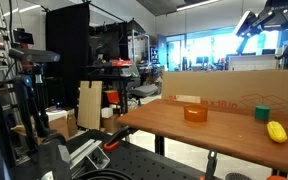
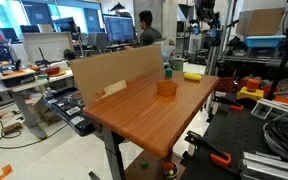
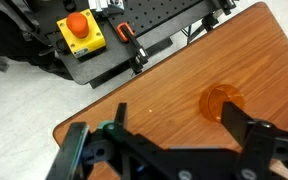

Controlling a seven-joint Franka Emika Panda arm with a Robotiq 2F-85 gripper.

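Note:
My gripper stands open high above the wooden table, with nothing between its fingers. An orange bowl (image 1: pixel 195 113) rests on the table; in the wrist view the bowl (image 3: pixel 218 98) shows just beyond the right finger. Toward the table's far right is a green cup (image 1: pixel 262 112), with a yellow object (image 1: pixel 276 131) near it. Only a sliver of green shows beside the left finger in the wrist view, and the yellow object is not visible there. The bowl (image 2: pixel 166 89) appears mid-table.
A tall brown panel (image 2: pixel 119 78) stands along one long side of the table (image 2: pixel 149 118). Beside the opposite side, the wrist view shows a yellow box with a red button (image 3: pixel 81 32) on a dark base. Much of the tabletop is bare.

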